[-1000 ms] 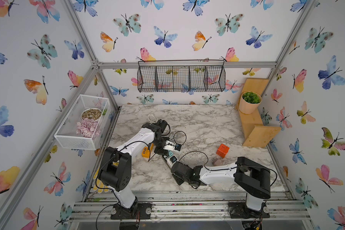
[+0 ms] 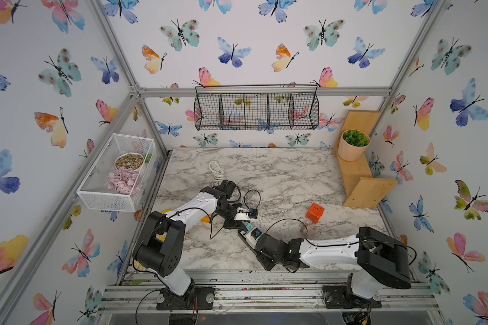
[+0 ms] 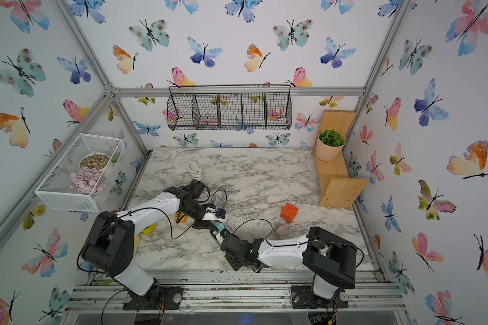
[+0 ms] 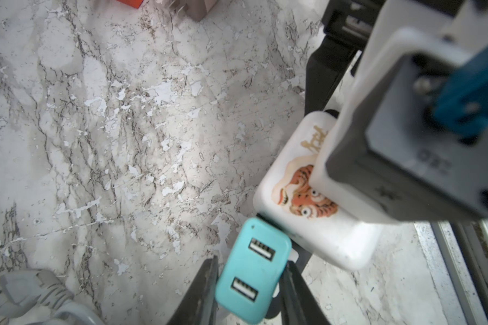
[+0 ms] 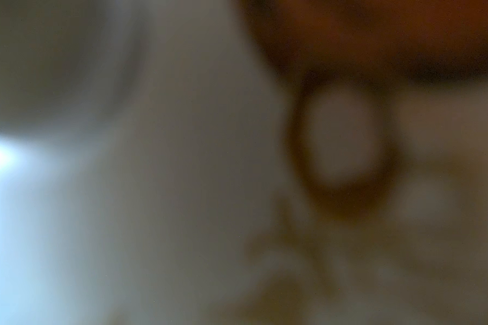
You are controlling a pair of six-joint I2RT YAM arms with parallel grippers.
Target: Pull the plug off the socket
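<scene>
In the left wrist view, the teal plug (image 4: 253,270) with two USB ports sits between the fingers of my left gripper, shut on it. The white socket body (image 4: 309,195) with a tiger print lies right against the plug's upper end. A dark strip shows at their joint; I cannot tell whether they are separated. My right gripper (image 2: 250,234), shut on the socket body, meets the left one near the front middle of the table. The right wrist view is a blurred close-up of the print on the socket body (image 5: 200,189), fingers hidden.
An orange-red cube (image 2: 314,213) lies to the right on the marble table (image 2: 287,173). A white coiled cable (image 2: 217,170) lies behind my left arm. Orange and yellow items are partly hidden by that arm. The wooden shelf (image 2: 355,173) stands at the right edge.
The right arm has moved to the right and toward the front; the grippers stay close together.
</scene>
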